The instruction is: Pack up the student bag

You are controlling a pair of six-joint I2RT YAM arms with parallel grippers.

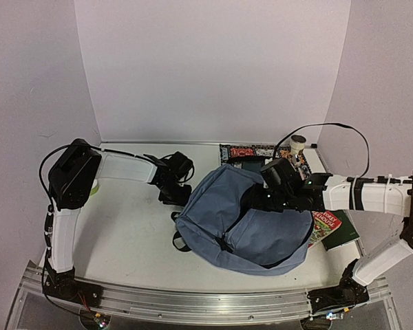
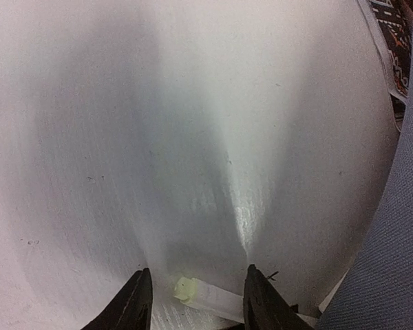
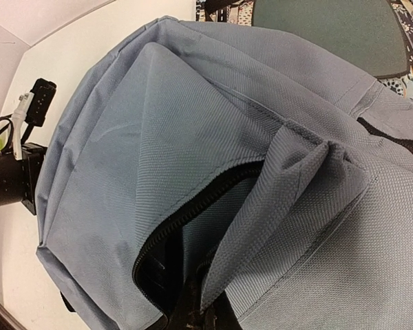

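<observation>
The grey-blue bag (image 1: 217,199) lies on the table right of centre, its black-zipped opening (image 3: 193,206) partly spread. My right gripper is shut on a folded edge of the bag's cloth beside the zip. At the bag's left side, my left gripper stands open, pointing down. Between and just beyond its fingers a small whitish piece with a pale yellow end (image 2: 210,297) shows on the table; its far part is hidden and I cannot tell what it is. The bag's side (image 2: 378,254) rises close to the right finger.
A red-and-green book (image 1: 323,225) and a dark green one (image 1: 343,234) lie right of the bag, partly under the right arm. Behind are a patterned item (image 1: 242,151) and a jar (image 1: 297,144). Much of the table's left (image 1: 127,234) is clear.
</observation>
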